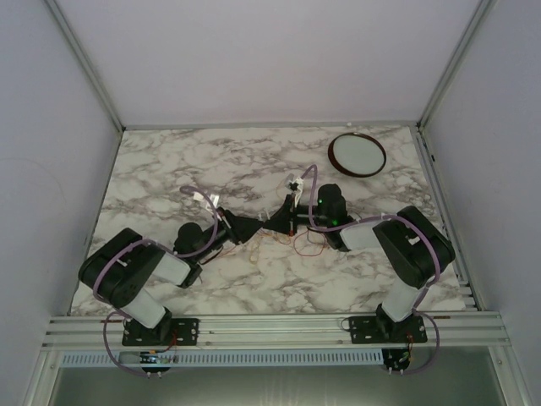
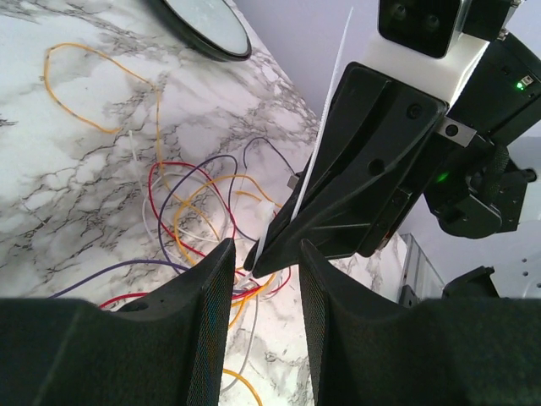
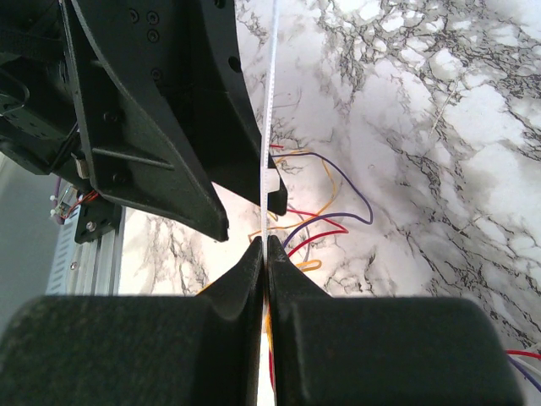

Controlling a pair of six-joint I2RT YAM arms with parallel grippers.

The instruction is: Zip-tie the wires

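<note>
A thin white zip tie runs lengthwise between the fingertips of my right gripper, which is shut on it. In the left wrist view one white length of the tie sticks up past those black fingers, and a short white piece shows at their tip. My left gripper is part open, its fingers spread in front of the right gripper's tip with no object clearly between them. Red, purple, orange and white wires lie below and behind the tips. Whether the tie encircles them is hidden.
A round, dark-rimmed white disc lies at the back right of the marble table. The table's back and left parts are otherwise clear. Both grippers stand very close together near the middle.
</note>
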